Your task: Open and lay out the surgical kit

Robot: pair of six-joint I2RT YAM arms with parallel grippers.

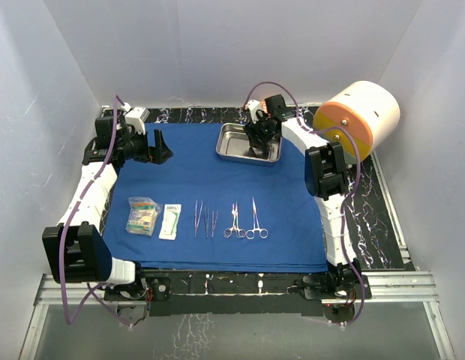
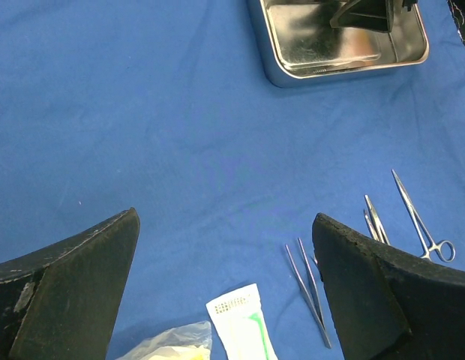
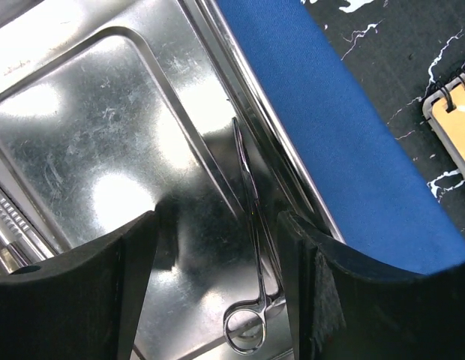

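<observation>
The metal tray (image 1: 226, 154) sits at the back of the blue cloth. In it lies a ringed clamp or scissors (image 3: 255, 247), by the tray wall. My right gripper is partly open over the tray, the clamp between its fingers in view, nearer the right finger, which hides one ring. Another metal instrument (image 3: 9, 229) shows at the left edge. My left gripper (image 1: 161, 148) hangs open and empty at the back left. In a row at the front lie a bagged packet (image 1: 143, 216), a white-green packet (image 1: 170, 221), thin instruments (image 1: 198, 218) and two ringed instruments (image 1: 235, 223).
A white-and-orange cylinder (image 1: 360, 114) stands right of the tray. A spiral notebook (image 3: 459, 112) lies on the dark marbled surface (image 3: 397, 67) beyond the cloth. The blue cloth (image 1: 187, 169) is bare in the middle and at the front right.
</observation>
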